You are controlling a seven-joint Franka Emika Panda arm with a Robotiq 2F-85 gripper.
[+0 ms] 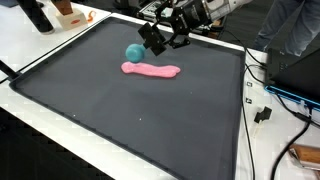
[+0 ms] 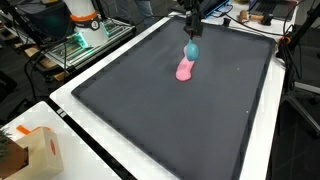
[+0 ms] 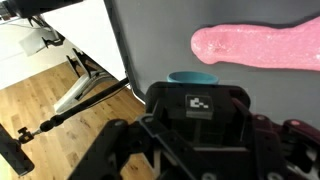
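A round light-blue object (image 1: 135,53) sits at the tip of my gripper (image 1: 144,45), which is shut on it. Only a blue edge (image 3: 192,77) shows past the dark fingers in the wrist view, so its full shape is hidden there. Exterior view 2 has the blue object (image 2: 192,50) just below the gripper and over the far end of a pink object. Long and flat with rounded ends, the pink object (image 1: 151,70) lies on the grey table. In the wrist view, the pink piece (image 3: 265,45) is beside the blue edge, apart from the fingers.
The grey table (image 1: 120,110) is bare across its front and middle. An orange-and-white object (image 1: 68,14) stands beyond its far left edge. Cables and stands (image 1: 262,115) are off the right edge in exterior view 1.
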